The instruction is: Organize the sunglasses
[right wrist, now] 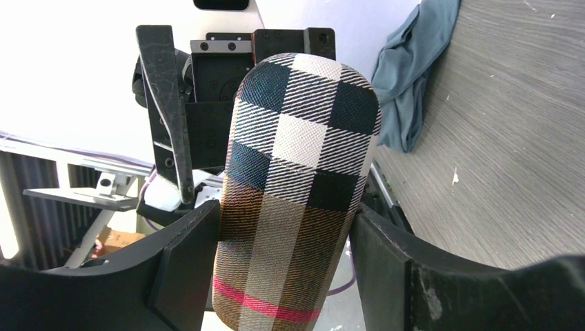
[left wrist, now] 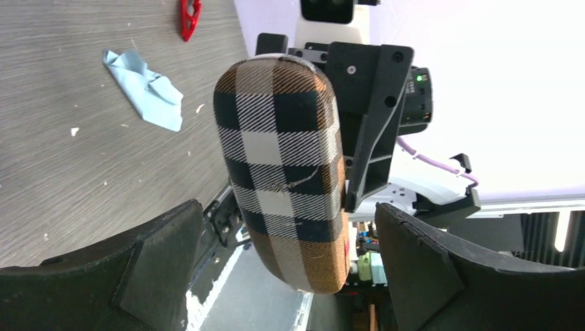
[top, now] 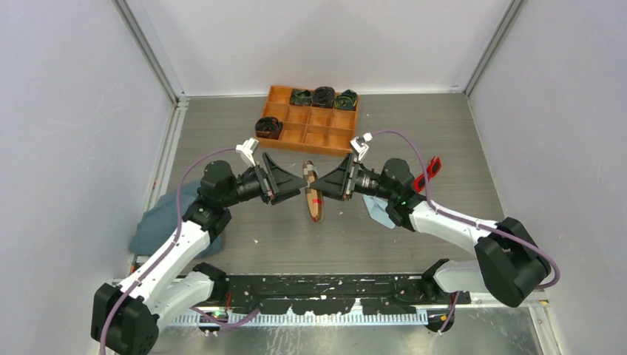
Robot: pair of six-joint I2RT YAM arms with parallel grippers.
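A plaid sunglasses case (top: pixel 315 205) hangs between the two arms near the middle of the table, seen up close in the left wrist view and the right wrist view. My right gripper is shut on this case (right wrist: pixel 296 138). From the other side, my left gripper stands open, its fingers (left wrist: pixel 165 241) spread to either side of the case (left wrist: pixel 286 186); gaps show in the left wrist view, so it does not grip. Red sunglasses (top: pixel 429 174) lie on the right of the table, partly behind the right arm.
A wooden compartment tray (top: pixel 299 145) at the back holds several dark rolled items, with several compartments empty. A light blue cloth (top: pixel 378 211) lies under the right arm. Blue-grey fabric (top: pixel 166 225) sits at the left edge. The table's front middle is clear.
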